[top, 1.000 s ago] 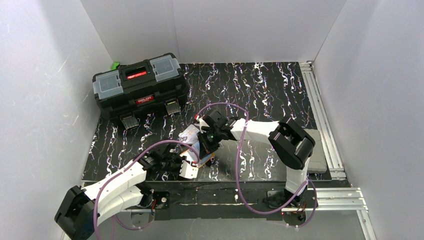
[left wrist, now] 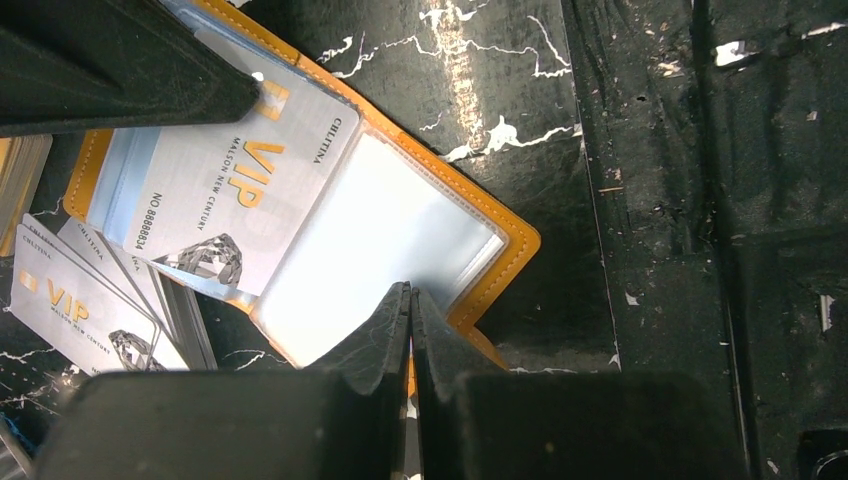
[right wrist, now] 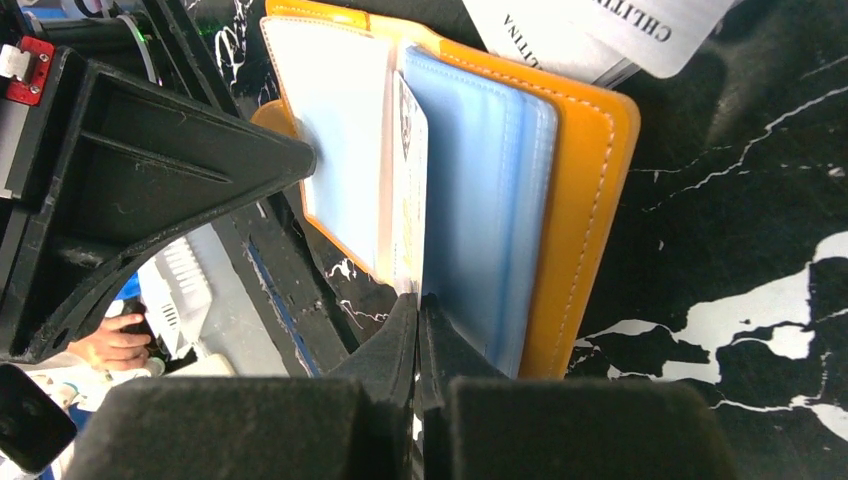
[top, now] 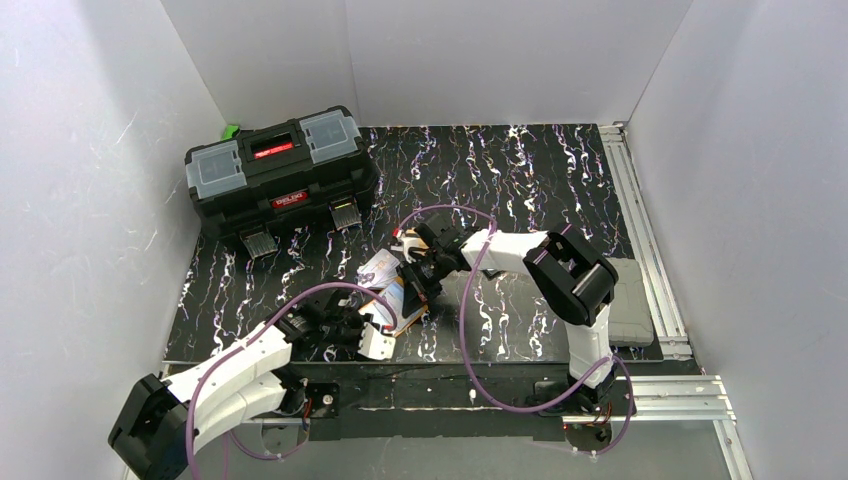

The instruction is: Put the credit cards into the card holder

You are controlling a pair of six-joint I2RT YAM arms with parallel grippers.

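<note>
The card holder point(left wrist: 385, 235), orange-edged, lies open with a white clear pocket on one side and a blue pocket point(right wrist: 480, 190) on the other. A silver VIP card point(left wrist: 240, 165) overlies the blue side. In the right wrist view this card point(right wrist: 410, 180) appears almost edge-on, tilted near the fold. My right gripper is shut at the card's near edge, which runs to its fingertips. My left gripper is shut over the edge of the white pocket, with nothing visible between its fingers. More loose VIP cards point(left wrist: 95, 310) overlap beside the holder.
A stack with yellowish edges point(left wrist: 20, 170) shows beside the loose cards. A black toolbox point(top: 280, 175) stands at the back left, and a grey pad point(top: 630, 305) lies at the right. Marbled tabletop point(top: 480, 165) is clear at the back middle.
My right gripper has shifted slightly to the right in the top view, while its elbow has swung a little left. The left arm shows no visible movement.
</note>
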